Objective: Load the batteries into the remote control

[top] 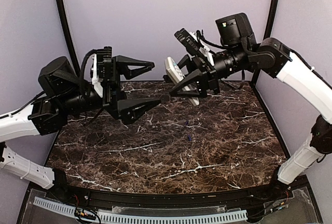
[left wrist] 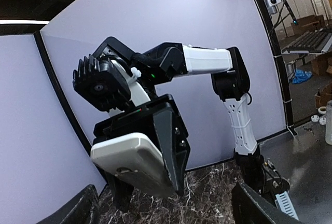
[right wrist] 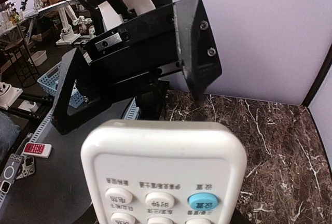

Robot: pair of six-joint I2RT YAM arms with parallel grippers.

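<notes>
A white remote control (top: pixel 174 70) is held up in the air, with my right gripper (top: pixel 182 85) shut on it. Its button face, with white keys and a blue one, fills the lower middle of the right wrist view, where the remote (right wrist: pixel 165 149) sticks out toward the other arm. In the left wrist view the plain back of the remote (left wrist: pixel 127 156) shows between the right arm's fingers. My left gripper (top: pixel 157 83) stands open to the left of it, nothing between its fingers. Two small blue batteries (top: pixel 189 138) (top: pixel 187 123) appear to lie on the marbled table.
The dark marbled tabletop (top: pixel 124 156) is otherwise bare, with wide free room below both arms. Pale walls stand at the back and sides. Beyond the front edge, the right wrist view shows a red-and-white remote-like object (right wrist: pixel 37 150) and a blue basket (right wrist: pixel 54 81).
</notes>
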